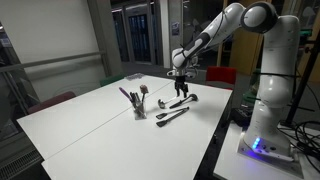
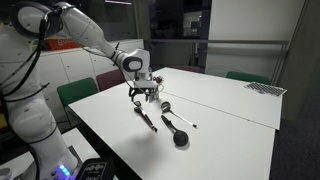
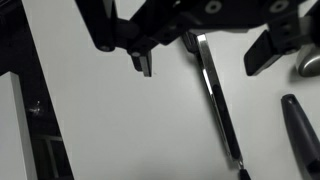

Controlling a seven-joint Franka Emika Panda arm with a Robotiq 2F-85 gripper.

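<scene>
My gripper stands open over the white table (image 1: 90,135), its dark fingers (image 3: 145,62) wide apart. In the wrist view a long black utensil with a shiny metal side (image 3: 215,95) runs beneath the gap, its upper end hidden by the gripper. Nothing is shown held. From the outside the gripper (image 2: 138,86) hangs over the utensils, seemingly a little above the table. A black ladle (image 2: 180,138) and black tongs-like utensil (image 2: 147,118) lie nearby; a light-handled utensil (image 2: 180,115) lies beyond.
A holder with upright utensils (image 1: 138,107) stands left of the loose ones. To the right in the wrist view are a black handle (image 3: 300,135) and a rounded metal piece (image 3: 309,62). Much of the table's left side is bare.
</scene>
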